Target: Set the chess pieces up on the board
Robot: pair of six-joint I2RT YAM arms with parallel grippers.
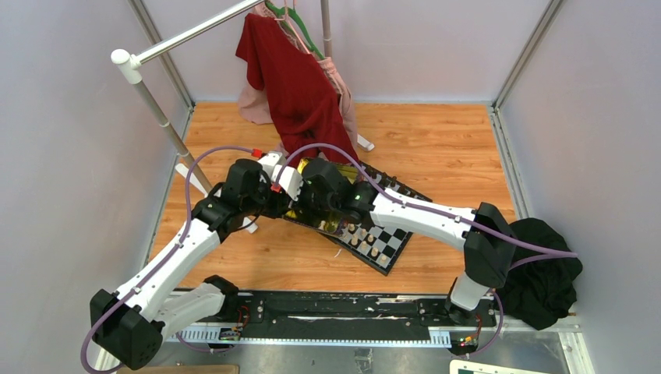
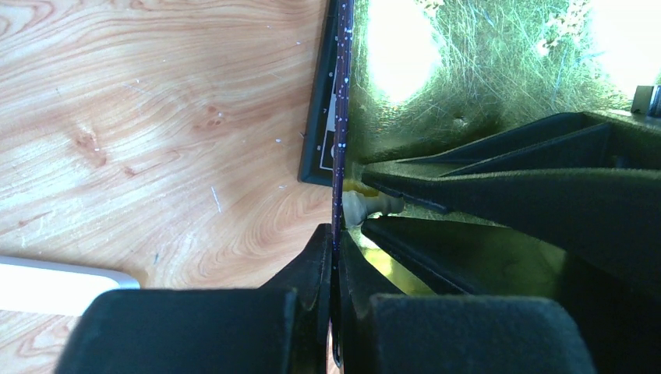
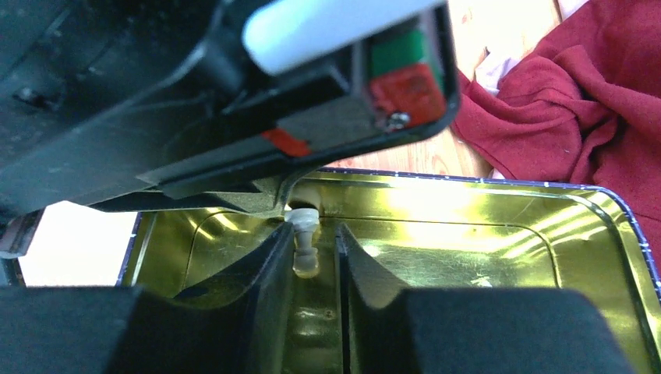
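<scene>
The chessboard (image 1: 382,241) carries pieces, with a gold metal tin (image 2: 468,78) over its left part. My left gripper is shut on the tin's dark speckled rim, seen edge-on in the left wrist view. A white chess piece (image 3: 305,262) is in the tin (image 3: 460,249). My right gripper is part open, its fingertips either side of that piece; whether they touch it is unclear. The two wrists crowd together in the top view, hiding much of the tin.
A clothes rack (image 1: 160,117) stands at back left, its red shirt (image 1: 288,86) hanging down beside the tin. Bare wooden floor (image 1: 452,148) is clear at back right. Dark cloth (image 1: 546,288) lies at far right.
</scene>
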